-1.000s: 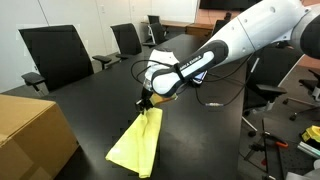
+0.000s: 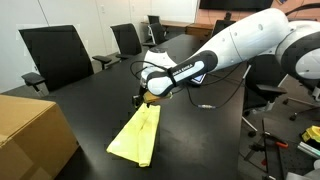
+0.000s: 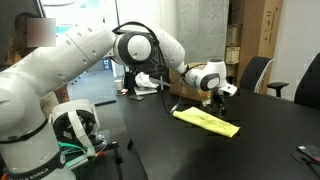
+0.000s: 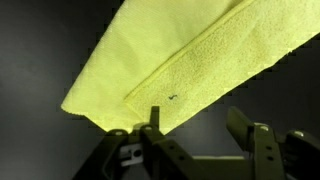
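A yellow cloth (image 2: 137, 136) lies as a long folded strip on the dark table, its far end close under my gripper (image 2: 146, 99). In exterior view 2 the same cloth (image 3: 208, 122) stretches in front of the gripper (image 3: 221, 103). The wrist view has the cloth (image 4: 180, 60) running diagonally, one end spread at the left. Both fingers (image 4: 154, 118) stand apart there, with bare dark table in the lower gap and the cloth's edge near the left fingertip. Nothing shows gripped between them.
A cardboard box (image 2: 36, 138) stands at the table's left. Several black chairs (image 2: 54, 56) line the far edge. A dark device (image 3: 306, 155) lies at the right in exterior view 2. Around the cloth the table is clear.
Slightly, my arm and gripper have shifted at the far end of the cloth. Since a second ago the cloth's upper part has settled lower and flatter.
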